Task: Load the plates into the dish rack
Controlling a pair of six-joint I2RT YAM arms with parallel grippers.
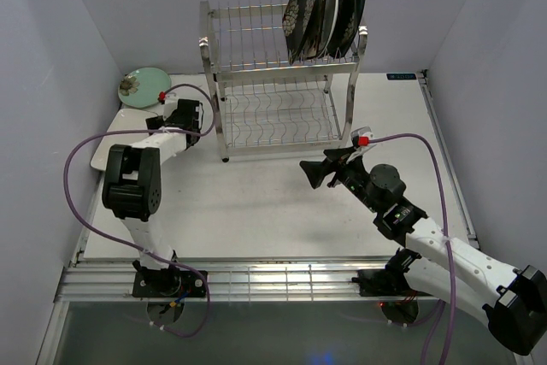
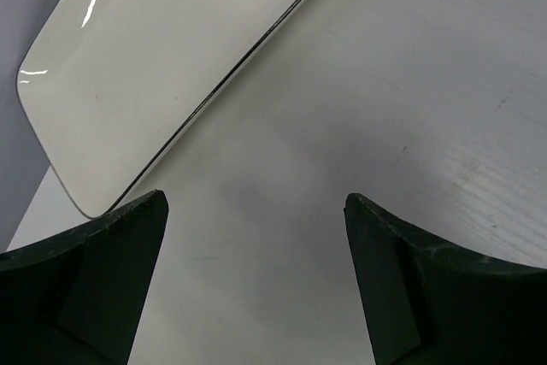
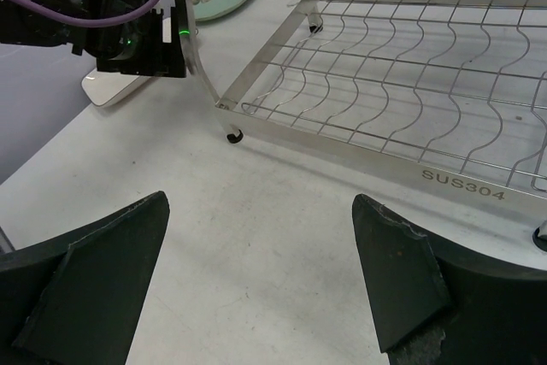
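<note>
A white rectangular plate [image 2: 162, 57] lies at the left of the floor, its edge just beyond the fingers of my open left gripper; nothing is between them. A green flowered plate [image 1: 142, 90] rests behind it by the wall. The steel dish rack [image 1: 273, 144] holds several plates, mostly dark, upright on the right of its upper tier [image 1: 320, 10]; the lower tier is empty. My right gripper stands open and empty in front of the rack, right of centre.
The left half of the upper tier is free. Grey walls [image 1: 55, 57] bound the area. The floor in front of the rack is clear. Purple cables loop over both arms.
</note>
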